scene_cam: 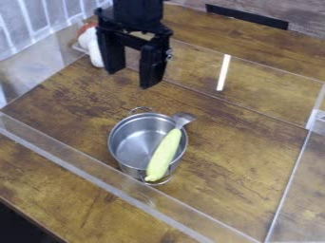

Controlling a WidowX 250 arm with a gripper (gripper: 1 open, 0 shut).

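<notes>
My black gripper [132,59] hangs over the wooden surface, behind and above a steel pot [133,142], its two fingers apart with nothing visible between them. A pale yellow-green corn cob [162,157] lies along the right side of the pot, reaching across the front rim, and a grey utensil end [181,120] shows at the back right rim.
A white and orange object [89,46] is partly hidden behind the gripper at the back left. Clear plastic walls border the wooden surface [241,161]. Bare wood lies left and right of the pot.
</notes>
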